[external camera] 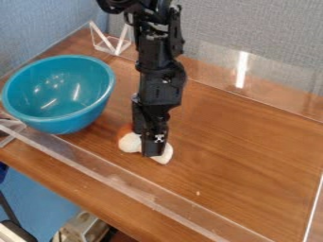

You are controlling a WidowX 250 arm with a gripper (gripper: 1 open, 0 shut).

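My black gripper (154, 142) points straight down just right of the teal bowl, low over a soft white object with an orange end (130, 142) that lies on the wooden table. The white part shows on both sides of the fingertips, which partly hide it. The gripper is open; whether its fingers touch the object I cannot tell.
The teal bowl (57, 90) stands at the left of the table. A clear triangular bracket (110, 38) is at the back left. A clear panel runs along the front and back edges. The right half of the table is bare.
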